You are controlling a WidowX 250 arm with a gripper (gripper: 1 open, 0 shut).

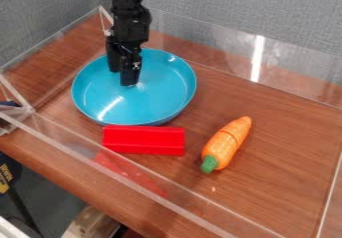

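My black gripper (128, 64) reaches down from the top of the view over the rear left part of a round blue plate (148, 96); its fingertips are low at the plate, and whether they are open or shut, or touch it, is unclear. A red block (144, 139) lies just in front of the plate. An orange toy carrot (227, 140) with a green top lies to the right of the block.
The wooden table (278, 157) has clear walls (259, 52) around it. There is bare table at the right and at the back left. Some blurred objects sit outside the left edge.
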